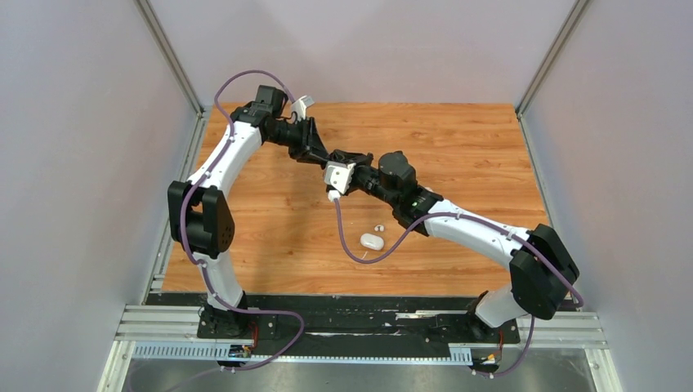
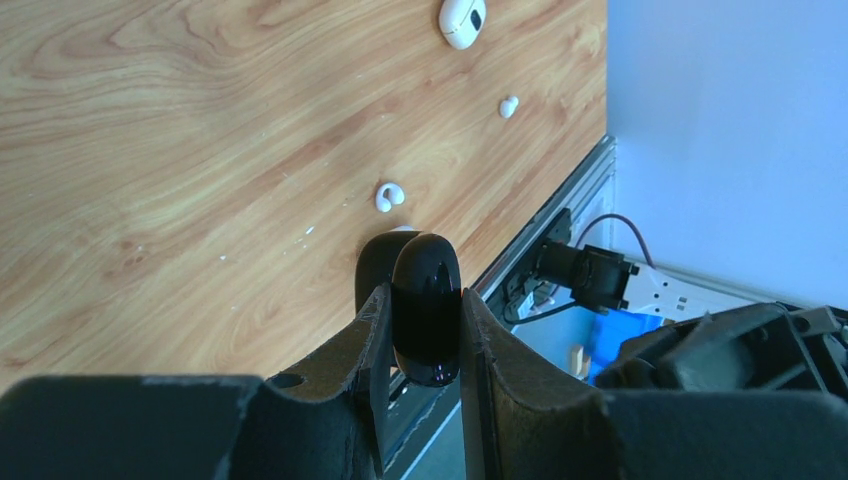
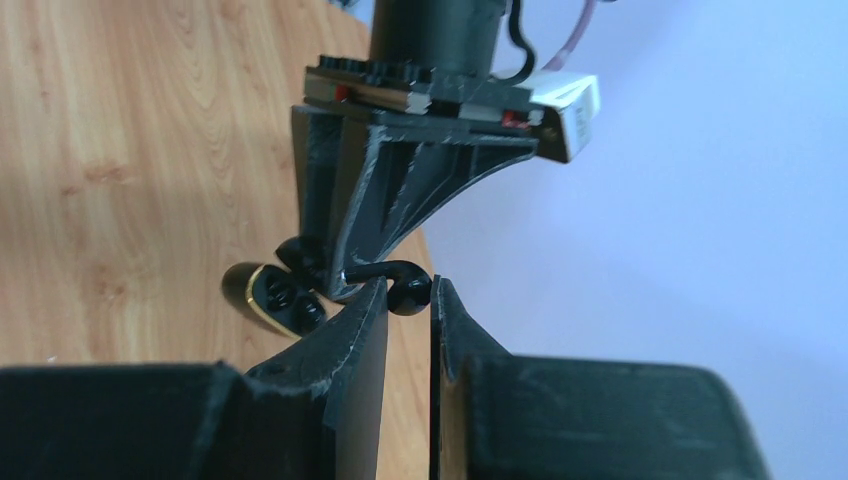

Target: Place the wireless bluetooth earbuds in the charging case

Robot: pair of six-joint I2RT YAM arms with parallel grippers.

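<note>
My left gripper is shut on a glossy black charging case; in the right wrist view the case's gold-rimmed body (image 3: 272, 298) appears with its lid open. My right gripper is shut on a black earbud (image 3: 405, 285), close in front of the left gripper. In the top view both grippers meet above the table, left of centre, mostly hiding what they hold.
On the wooden table (image 1: 458, 147) lie a white case (image 1: 372, 242), small white earbuds (image 1: 379, 228) and, in the left wrist view, another white case (image 2: 462, 20). The back and left front of the table are clear.
</note>
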